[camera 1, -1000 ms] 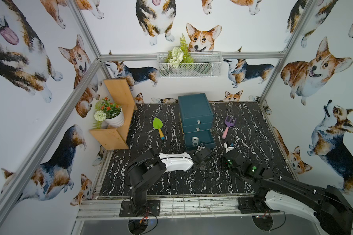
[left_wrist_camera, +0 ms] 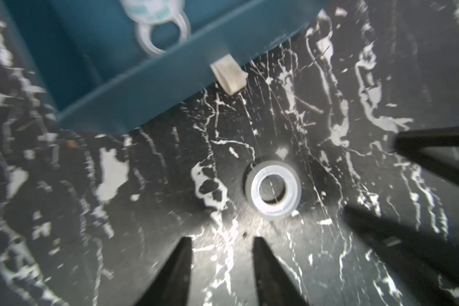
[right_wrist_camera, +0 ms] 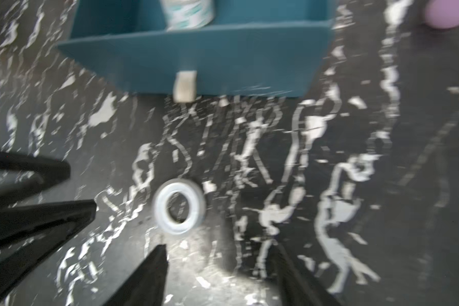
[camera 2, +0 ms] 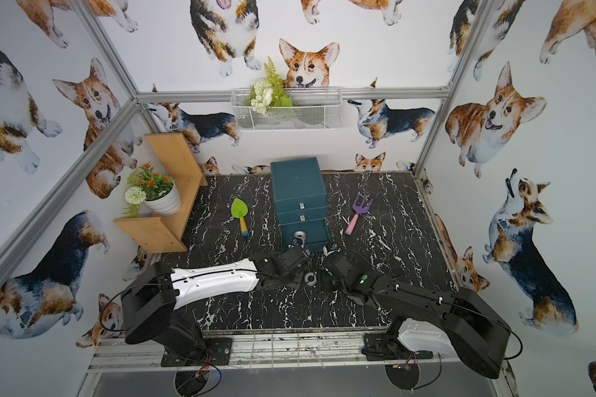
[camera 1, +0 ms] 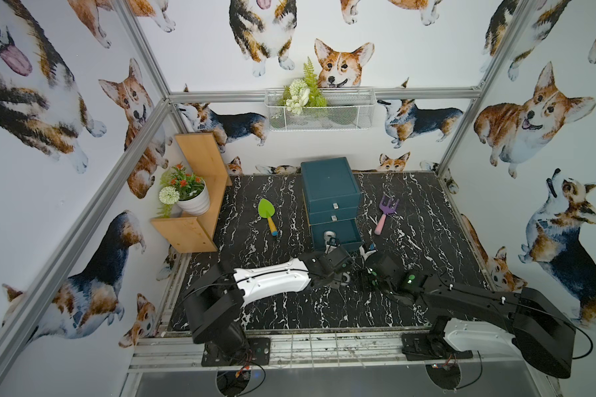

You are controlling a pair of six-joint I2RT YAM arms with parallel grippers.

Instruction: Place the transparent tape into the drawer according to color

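Note:
A pale, see-through tape roll point(left_wrist_camera: 273, 189) lies flat on the dark marbled table in front of the open bottom drawer point(right_wrist_camera: 199, 58). The right wrist view also has this tape roll point(right_wrist_camera: 161, 211), left of centre. My left gripper is open; the roll lies ahead of its fingers, untouched and toward the right. My right gripper is open too, nothing between its fingers, the roll ahead and to its left. Inside the drawer rests a white item with teal marks point(right_wrist_camera: 191, 14), and a pale ring point(left_wrist_camera: 143, 38) shows beside it.
The teal cabinet point(camera 1: 331, 178) stands behind the drawer. A green trowel point(camera 1: 266, 209) lies left of it, a purple fork point(camera 1: 386, 206) right of it. Both grippers are close together, with each one's fingers entering the other's wrist view. A wooden shelf with a potted plant point(camera 1: 193, 203) occupies the left side.
My left arm has drawn back to the left, its elbow swinging outward. The right arm has shifted left, bringing its gripper closer to the drawer front and the left gripper.

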